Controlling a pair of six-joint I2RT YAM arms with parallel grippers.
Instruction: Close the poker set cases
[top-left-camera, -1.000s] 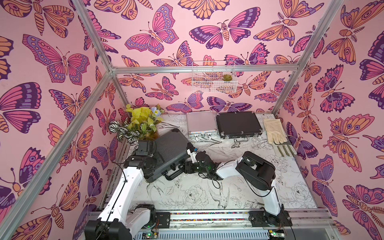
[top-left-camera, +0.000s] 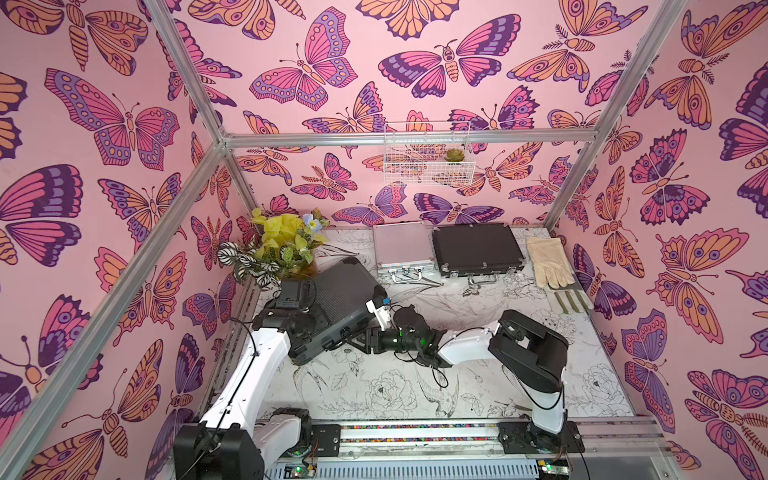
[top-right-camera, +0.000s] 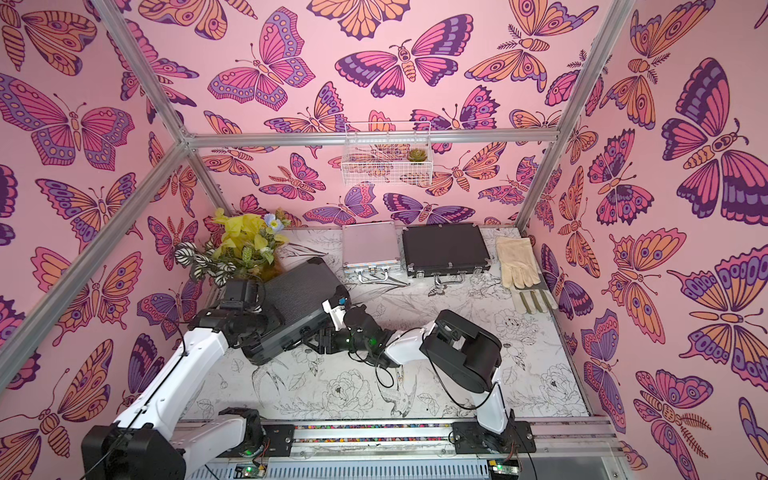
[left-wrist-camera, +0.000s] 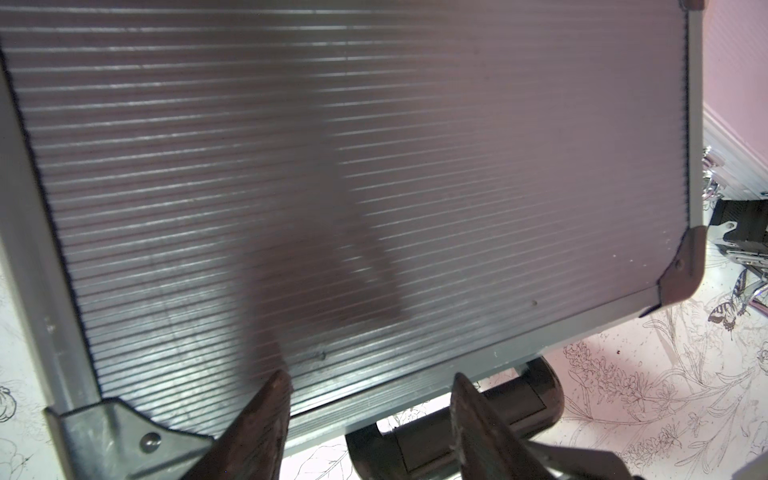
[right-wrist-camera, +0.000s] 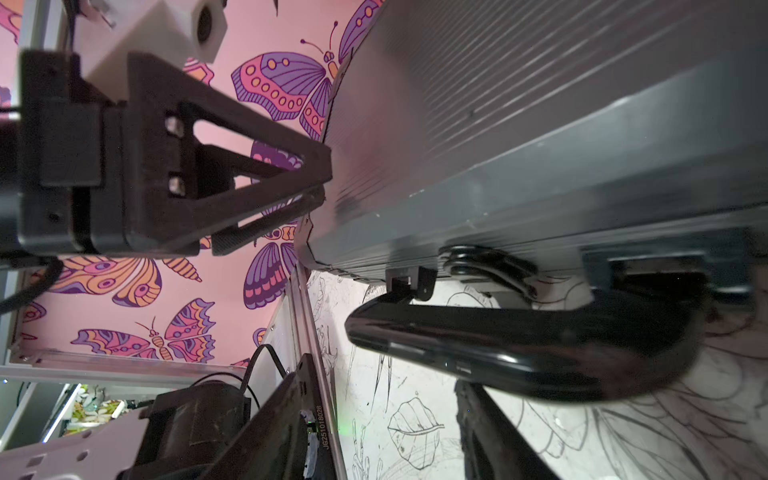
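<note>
A dark ribbed poker case (top-left-camera: 344, 292) lies angled at the left of the table, lid down, black handle (right-wrist-camera: 512, 344) facing the right arm; whether it is latched is hidden. My left gripper is over the lid near that handle side; whether anything is between its fingers is unclear. My right gripper stands open low beside the handle, nothing visible between its fingers. At the back lie a silver-pink case (top-left-camera: 402, 244) and a black case (top-left-camera: 478, 244), both with lids down.
Yellow artificial flowers (top-left-camera: 280, 236) crowd the back left corner. Pale gloves (top-left-camera: 548, 260) lie at the right edge. A wire basket (top-left-camera: 428, 172) hangs on the back wall. The front middle and right of the table are largely clear.
My right gripper and arm have shifted slightly right, back from the case's front side. The cases look unmoved, and the left arm has barely moved.
</note>
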